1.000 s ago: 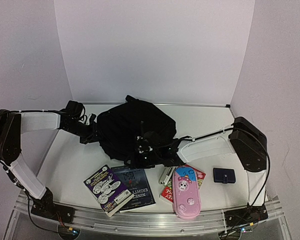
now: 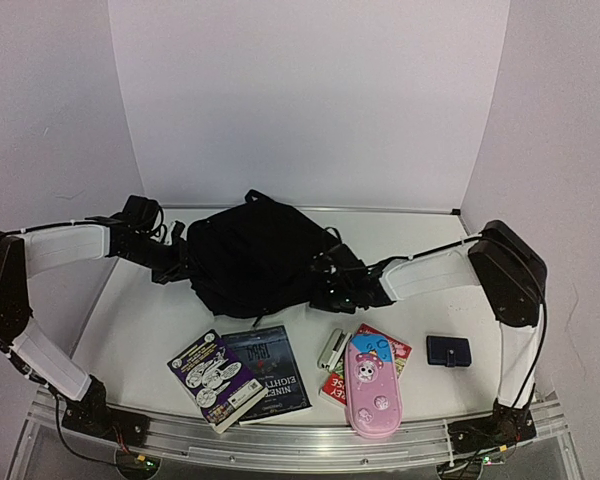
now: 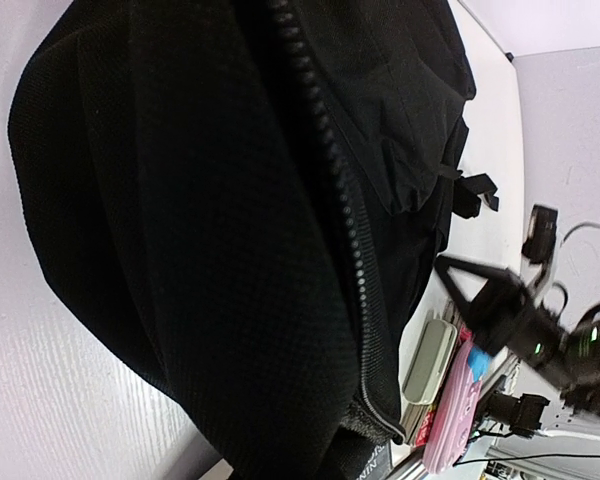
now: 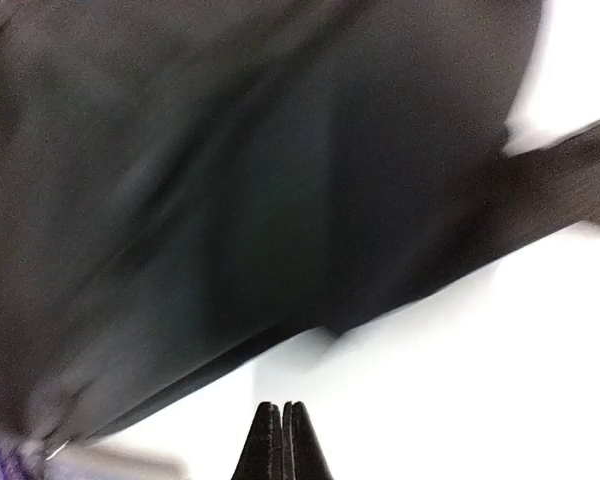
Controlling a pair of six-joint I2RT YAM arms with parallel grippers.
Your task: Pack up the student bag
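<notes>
The black student bag (image 2: pixel 255 255) lies on the table at the back, with its zipper (image 3: pixel 330 160) running down the middle of the left wrist view. At the bag's left edge is my left gripper (image 2: pixel 187 262); dark cloth fills the place of its fingers in the left wrist view, so its hold is hidden. My right gripper is shut beside the bag's front right edge, with nothing showing between its fingertips. In front lie a purple book (image 2: pixel 218 380), a dark book (image 2: pixel 275 375), a red book (image 2: pixel 393 347), a pink pencil case (image 2: pixel 373 395) and a grey case (image 2: pixel 334 348).
A small dark blue wallet (image 2: pixel 448 351) lies alone at the right. The metal rail (image 2: pixel 310 452) runs along the front edge. Bare table shows at the back right and at the left front.
My right gripper has moved right along the bag's front. My left gripper has shifted slightly left, and the bag's left edge has shifted with it. The books and cases have not moved.
</notes>
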